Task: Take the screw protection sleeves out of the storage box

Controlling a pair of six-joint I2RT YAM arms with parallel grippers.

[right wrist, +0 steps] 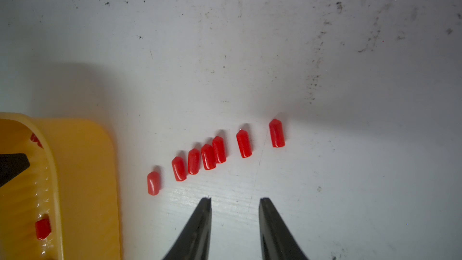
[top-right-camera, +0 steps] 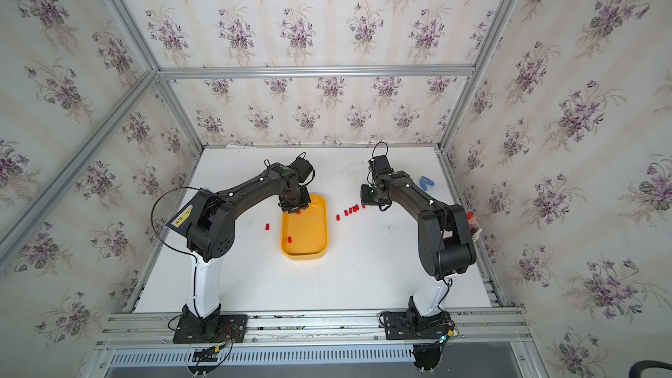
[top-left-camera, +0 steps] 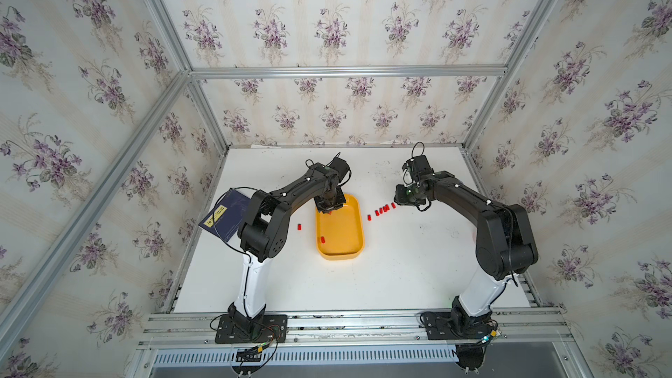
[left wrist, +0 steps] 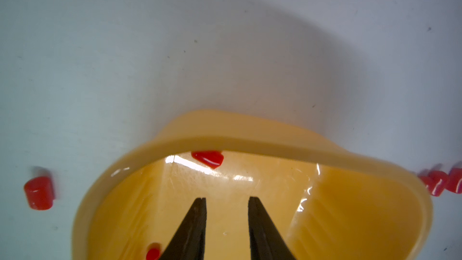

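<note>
An orange box (top-left-camera: 339, 234) holds red sleeves (left wrist: 207, 158) (right wrist: 42, 227) near its far end and its near left corner. My left gripper is over the box's far part; its fingertips stand a little apart, and whether anything is held lower between them is not clear. My right gripper hangs open over the table to the box's right, by a loose row of several red sleeves (right wrist: 208, 156), with nothing visible between its fingers. Another sleeve (left wrist: 39, 192) lies on the table left of the box.
A dark blue flat board (top-left-camera: 225, 217) with a yellow label lies at the table's left. A blue object (top-right-camera: 426, 182) is at the back right, behind the right arm. The table's front middle is clear.
</note>
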